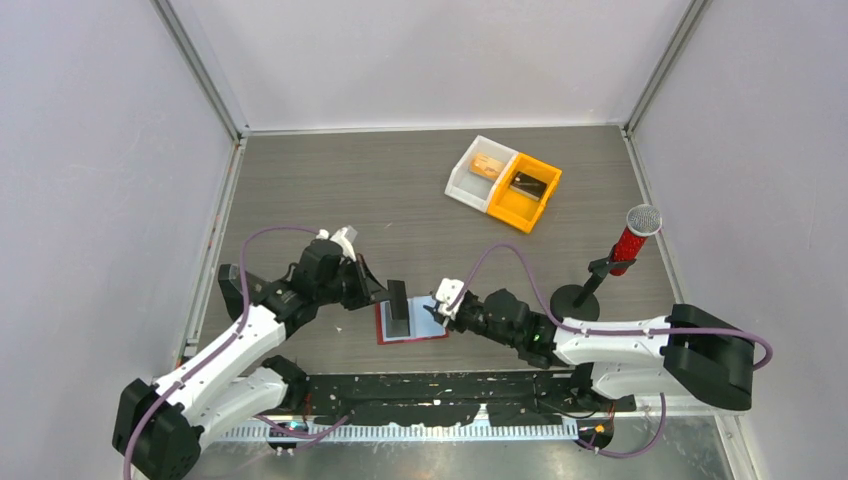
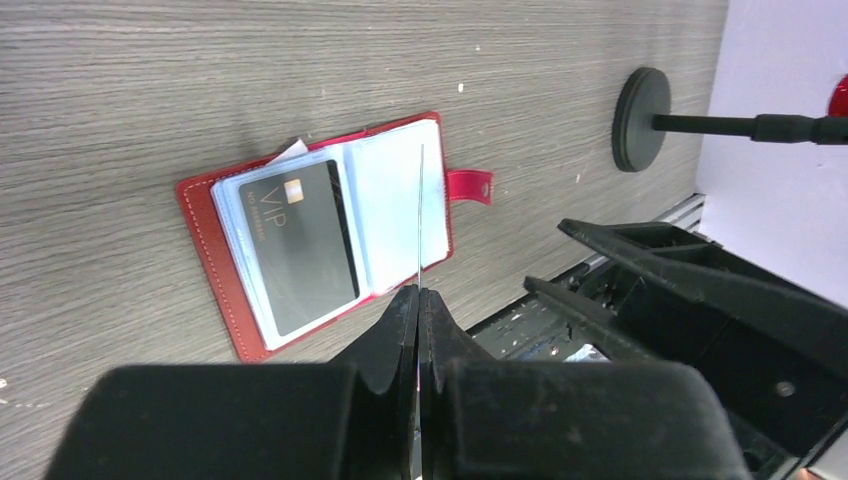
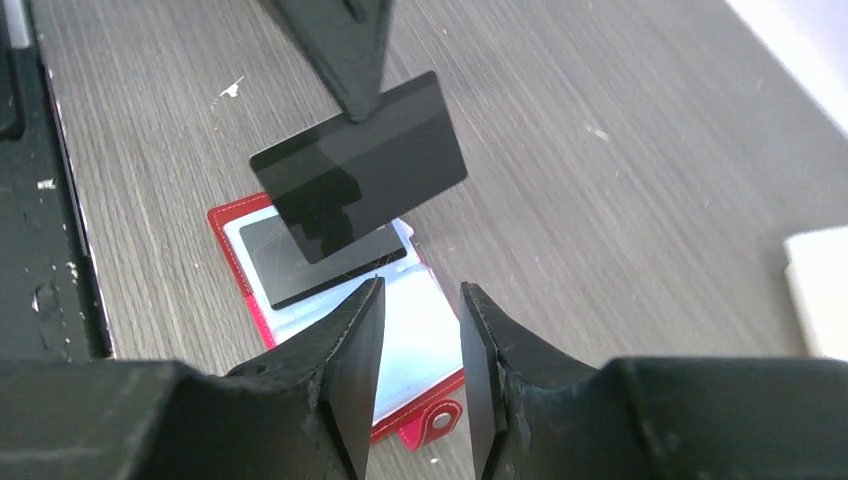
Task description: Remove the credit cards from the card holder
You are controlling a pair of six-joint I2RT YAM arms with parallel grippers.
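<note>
A red card holder (image 2: 225,265) lies spread on the table, with clear sleeves over white pages. One sleeve shows a dark grey VIP card (image 2: 305,265). Above the holder, a black card is gripped near its edge by my left gripper (image 1: 386,296); the left wrist view sees that card only edge-on, as a thin line. My right gripper is open, with a gap between its fingertips and nothing held; it hovers near the holder's right side. The holder's strap (image 2: 470,186) sticks out from its edge.
At the back stand a white bin (image 1: 461,186) and an orange bin (image 1: 512,208), each with something inside. A red microphone (image 1: 630,247) is on a black stand (image 1: 575,302) at the right. Bare tabletop (image 1: 340,180) stretches across the back left.
</note>
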